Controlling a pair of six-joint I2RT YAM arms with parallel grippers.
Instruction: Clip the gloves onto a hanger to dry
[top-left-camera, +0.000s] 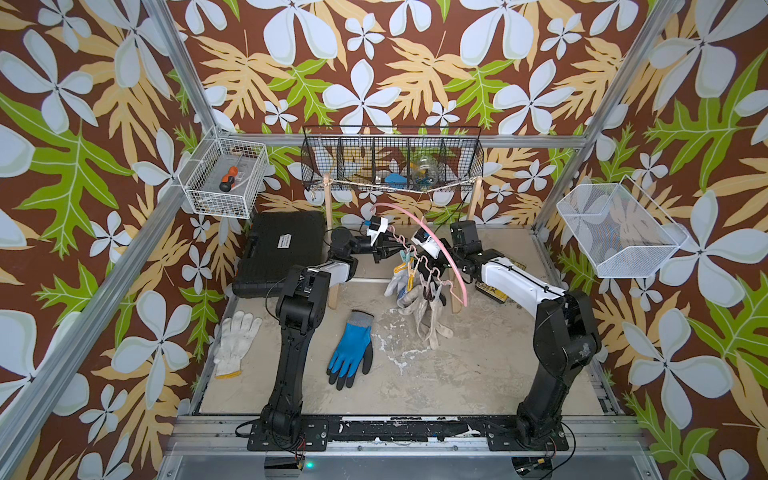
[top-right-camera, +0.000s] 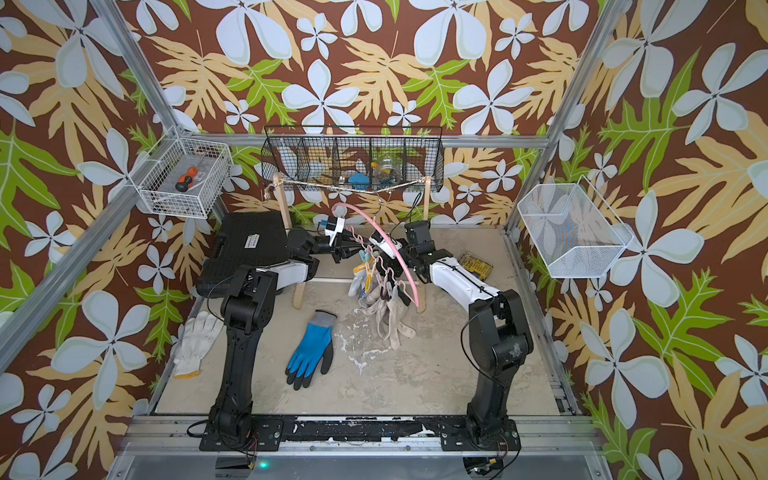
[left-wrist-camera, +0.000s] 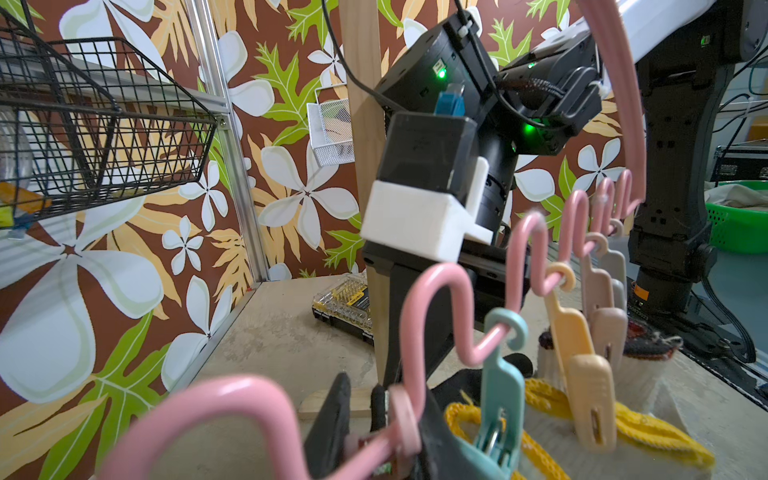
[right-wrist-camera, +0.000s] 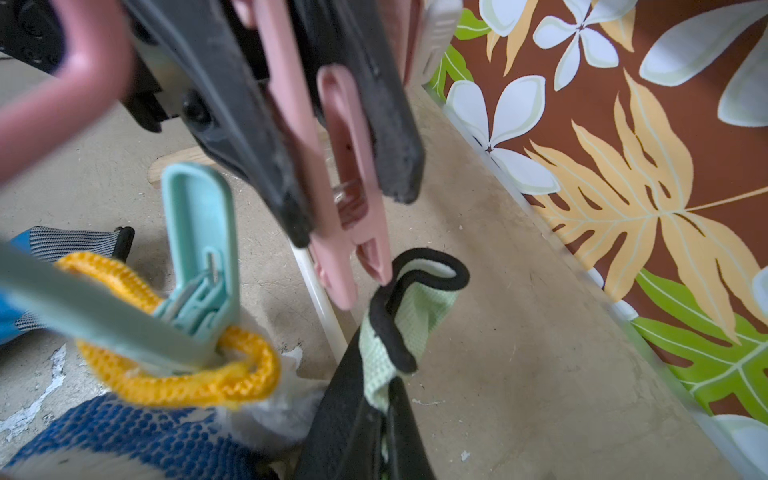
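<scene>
A pink hanger (top-left-camera: 436, 236) stands mid-table, with several gloves (top-left-camera: 428, 312) hanging from its clips. My left gripper is shut on a pink clip (right-wrist-camera: 352, 248), whose tips point down and stand apart. Just below them is the cuff (right-wrist-camera: 412, 304) of a dark glove, pale green inside with a black hem. My right gripper is shut on this cuff. The hem's upper edge is close to one clip tip; whether they touch, I cannot tell. A mint clip (right-wrist-camera: 200, 256) on the left grips a yellow-hemmed glove (right-wrist-camera: 144, 432).
A blue glove (top-left-camera: 350, 349) and a white glove (top-left-camera: 237, 344) lie on the table, left of the hanger. The black case (top-left-camera: 280, 252) stands at the back left. A wire basket (top-left-camera: 392, 160) hangs along the back. Table space at front right is clear.
</scene>
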